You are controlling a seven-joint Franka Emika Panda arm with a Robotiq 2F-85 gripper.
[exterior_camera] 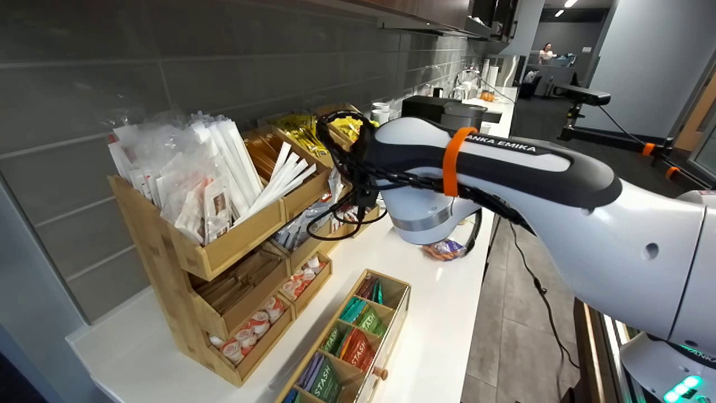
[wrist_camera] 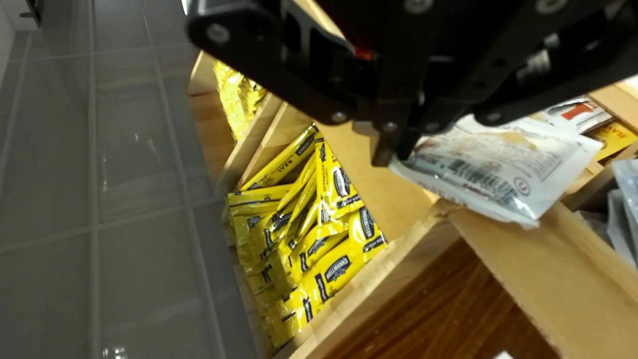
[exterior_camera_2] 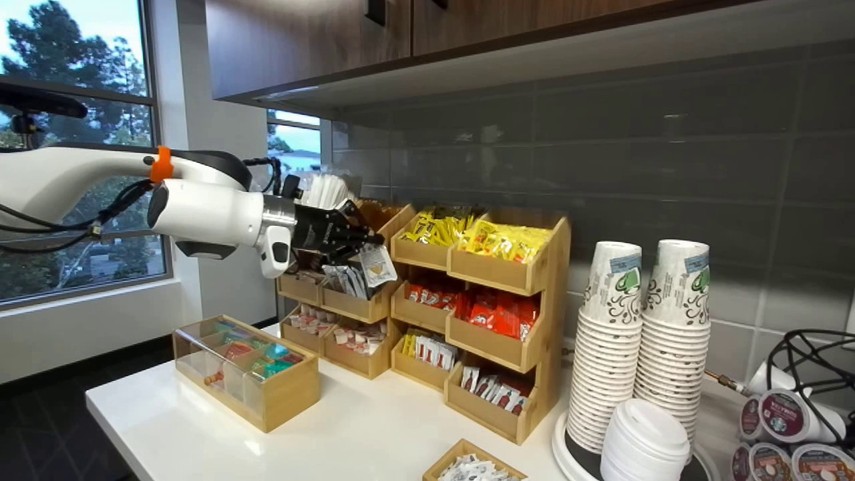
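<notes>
A white packet (exterior_camera_2: 377, 264) with printing and a barcode hangs from my gripper (exterior_camera_2: 373, 240), in front of the wooden condiment racks. In the wrist view my gripper is shut, with one edge of the packet (wrist_camera: 487, 173) pinched at the fingertips. The packet's lower end is over or close to a wooden bin edge (wrist_camera: 520, 263); I cannot tell whether they touch. Beside the fingertips lies a bin of yellow Hellmann's packets (wrist_camera: 323, 263). In exterior view 1 the fingertips are hidden behind the arm's cables.
Tiered racks hold yellow packets (exterior_camera_2: 503, 242), red packets (exterior_camera_2: 497, 312) and white straws (exterior_camera: 231, 158). A divided tea box (exterior_camera_2: 292, 393) stands on the counter in front. Stacked paper cups (exterior_camera_2: 609, 353) are to the right. Open counter (exterior_camera_2: 361, 425) lies between.
</notes>
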